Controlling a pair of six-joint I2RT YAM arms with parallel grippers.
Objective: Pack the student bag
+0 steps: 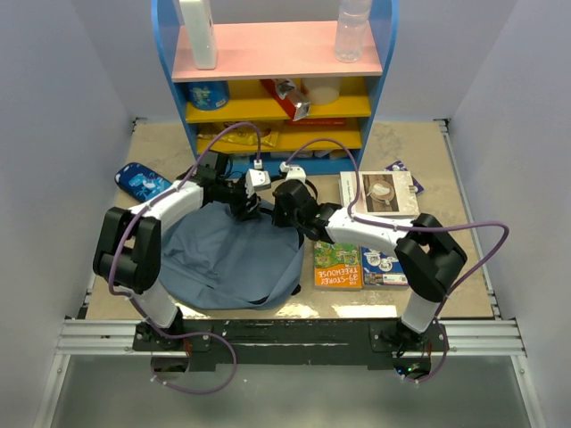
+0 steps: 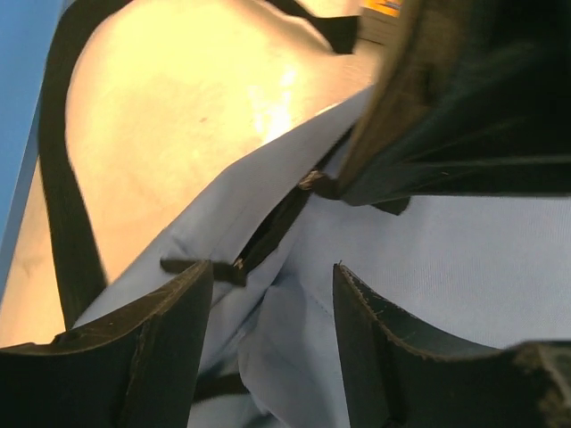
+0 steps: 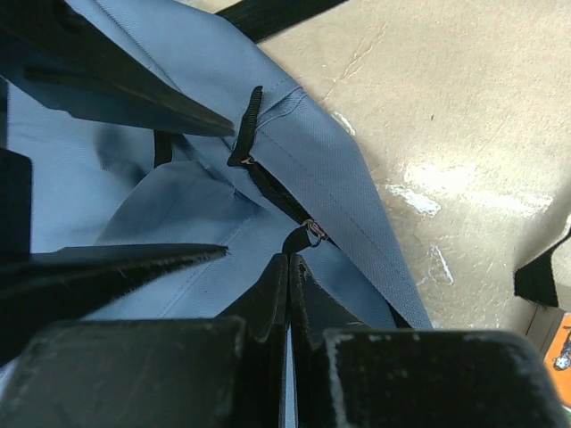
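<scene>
The blue-grey bag (image 1: 223, 254) lies flat on the table, its dark zipper (image 3: 278, 192) running along the top edge. My right gripper is shut on one black zipper pull (image 3: 296, 239), whose metal loop shows just above the fingertips. Another black zipper pull (image 2: 207, 269) rests on the bag close to the left finger of my left gripper. That gripper is part open, holding nothing, with its fingertips just above the cloth. In the top view both grippers sit close together over the bag's upper edge.
Books, one of them green (image 1: 338, 265), lie to the right of the bag. A blue pencil case (image 1: 143, 181) is at the upper left. Behind stands a shelf (image 1: 277, 49) with bottles and packets. A black strap (image 2: 67, 196) crosses the table beside the bag.
</scene>
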